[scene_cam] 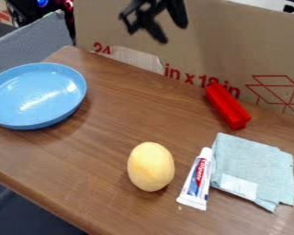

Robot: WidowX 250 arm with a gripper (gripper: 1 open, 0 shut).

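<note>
My dark gripper (144, 27) hangs high at the top centre, blurred, in front of the cardboard backdrop, with nothing visible between its fingers; how far open it is cannot be told. Below it on the wooden table lie a blue plate (37, 95) at the left, a yellow potato-like object (151, 167) at the front centre, a white toothpaste tube (197, 178) beside it, a folded light-blue cloth (255, 169) at the right and a long, angular red block (227, 105) at the back right.
A cardboard wall (198, 50) closes off the back. A grey cloth (27, 46) is at the back left. The middle of the table (125, 119) is clear, and its front-left edge drops to a dark floor.
</note>
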